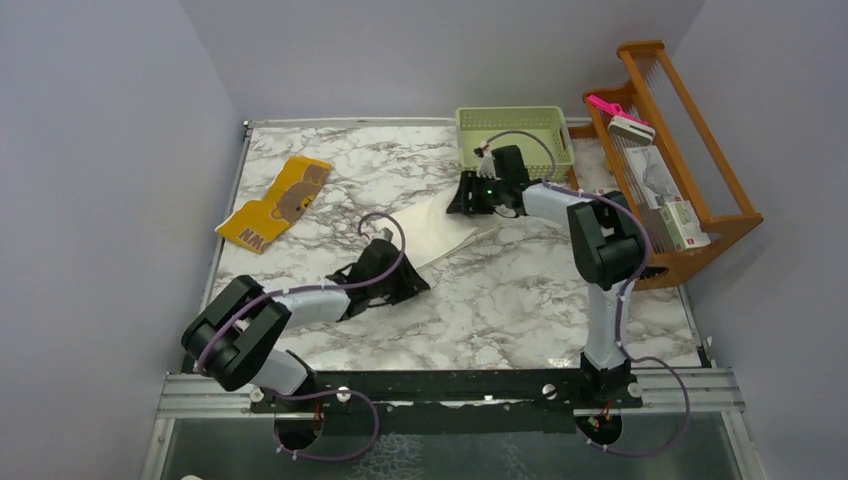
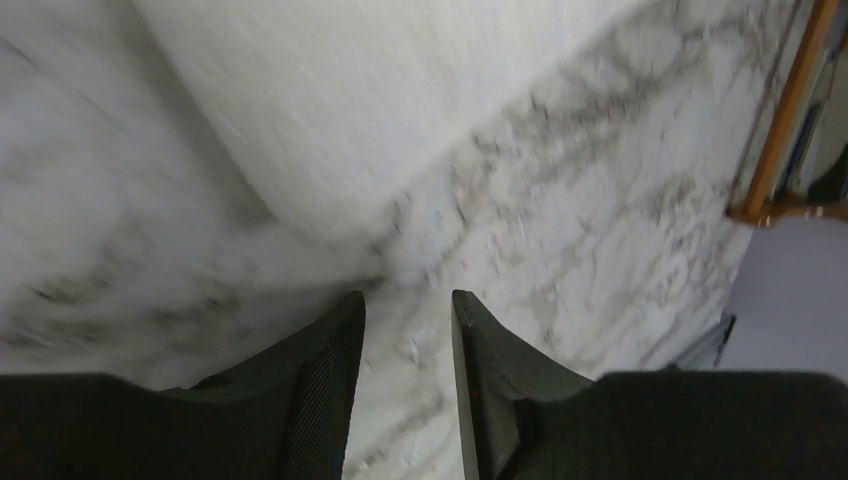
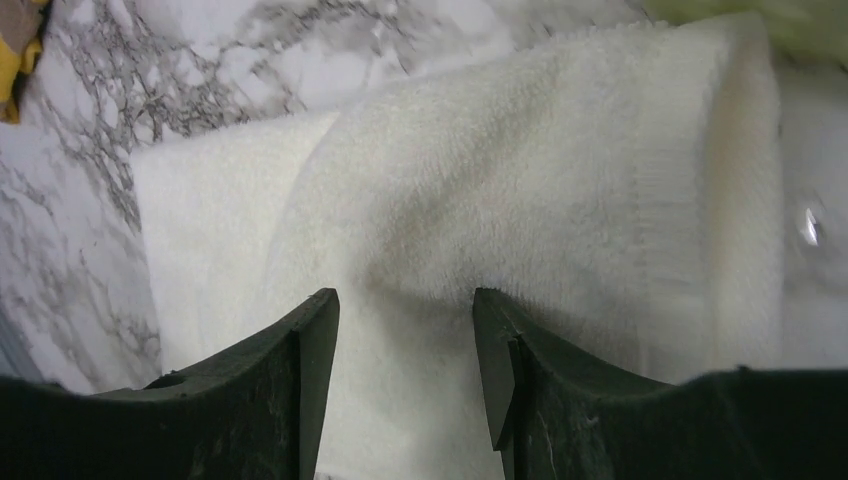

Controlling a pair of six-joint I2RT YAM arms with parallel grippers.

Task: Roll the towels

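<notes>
A folded white towel [image 1: 430, 230] lies askew mid-table, its far edge turned over in the right wrist view [image 3: 520, 160]. My right gripper [image 1: 462, 200] is at its back right corner, fingertips down on the cloth, shut on towel fabric that is partly hidden by the fingers. My left gripper [image 1: 412, 285] is low beside the towel's near-left corner, just off the cloth; in the left wrist view its part-open fingers have bare marble between them. A yellow towel [image 1: 265, 210] with a bear print lies at the left of the table.
A green basket [image 1: 515, 125] sits at the back, just behind my right gripper. A wooden rack [image 1: 730, 225] with boxes stands along the right side. The front of the table is clear marble.
</notes>
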